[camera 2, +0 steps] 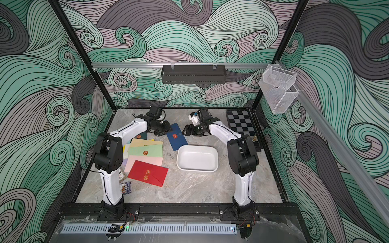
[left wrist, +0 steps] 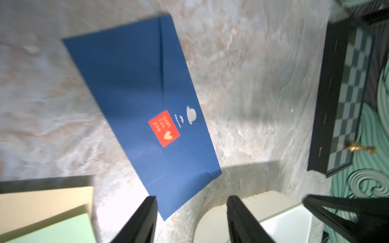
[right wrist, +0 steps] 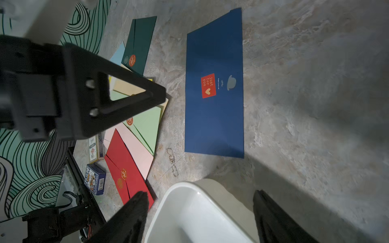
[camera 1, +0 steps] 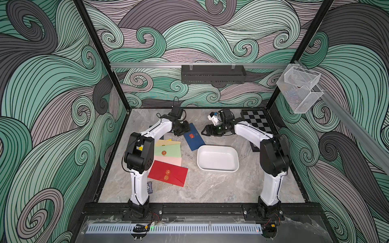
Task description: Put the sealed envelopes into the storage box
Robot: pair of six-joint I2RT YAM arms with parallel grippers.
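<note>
A navy envelope (left wrist: 141, 117) with a red heart sticker lies flat behind the white storage box (camera 1: 218, 158), whose inside looks empty from above. My left gripper is parted above this envelope's left side, nothing between its fingers. From the right, my right gripper hangs near it, fingers parted and empty. At left, a loose overlapping group holds a red envelope (camera 2: 148, 173) with gold seals, a pink envelope (right wrist: 134, 150), a green envelope (camera 2: 143, 151), a tan envelope (camera 2: 139, 143) and a dark green envelope (right wrist: 139, 42). The left arm covers part of this group.
Card boxes (right wrist: 95, 178) lie at the front left. A chessboard (camera 2: 239, 123) occupies the back right, and a small chain (right wrist: 172, 162) lies between the envelopes and the box. The table right of the box is bare.
</note>
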